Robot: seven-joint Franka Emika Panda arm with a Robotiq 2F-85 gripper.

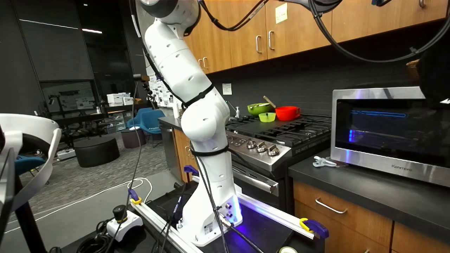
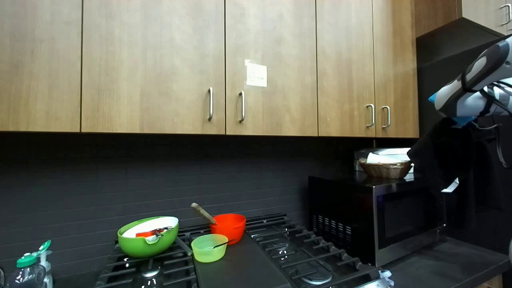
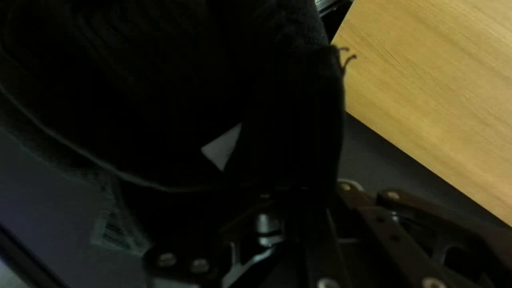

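A black cloth [image 3: 158, 96] with a small white tag fills much of the wrist view. My gripper is shut on it at the lower middle of that view, its fingertips buried in the dark fabric. In exterior view 2 the cloth [image 2: 444, 153] hangs below the arm, in front of the right part of the microwave [image 2: 408, 216]; the gripper itself is hidden there. Exterior view 1 shows only a part of the black cloth [image 1: 436, 63] at the right edge, beside the microwave [image 1: 388, 168].
A wicker basket [image 2: 386, 169] with white papers sits on the microwave. Wooden cabinets [image 2: 271, 105] hang above. On the stove stand a green bowl [image 2: 144, 245], a red pot [image 2: 230, 228] and a light green bowl [image 2: 209, 253]. The counter [image 1: 358, 181] before the microwave is mostly clear.
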